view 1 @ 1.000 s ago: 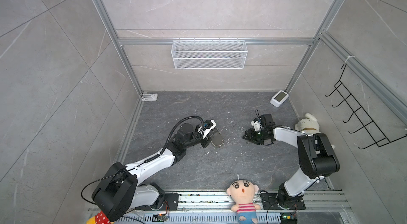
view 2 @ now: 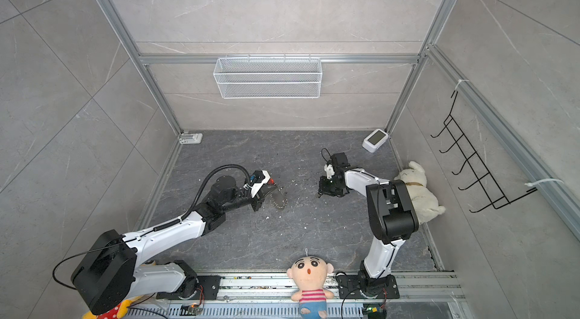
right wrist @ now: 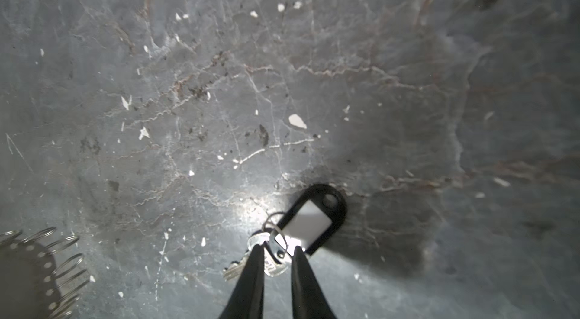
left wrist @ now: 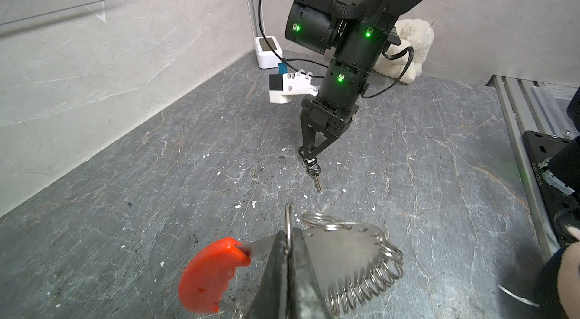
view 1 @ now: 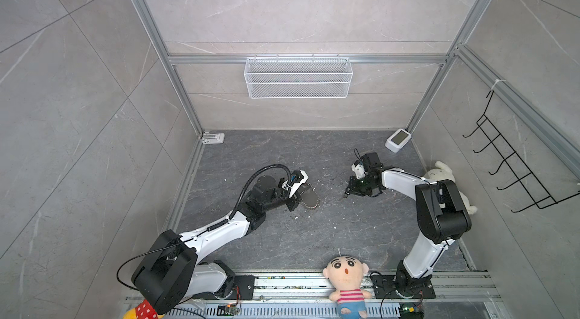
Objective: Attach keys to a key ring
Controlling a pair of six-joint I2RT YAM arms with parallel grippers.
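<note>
A key [left wrist: 317, 181] on a small ring with a black tag [right wrist: 327, 213] is at the floor under my right gripper, whose fingertips are closed on or around the ring; the exact grip is blurred. My left gripper is shut. Just beyond its fingertips is a metal plate [left wrist: 350, 252] with wire coils along its edge and a red-handled part [left wrist: 208, 273]; whether the fingertips hold a thin wire there is unclear.
A white device [view 1: 398, 139] stands at the back right, a white plush [view 2: 423, 198] by the right wall, a doll [view 1: 345, 285] at the front edge. The floor between and behind the arms is mostly clear.
My right arm has moved left and slightly toward the back. The left arm looks unchanged.
</note>
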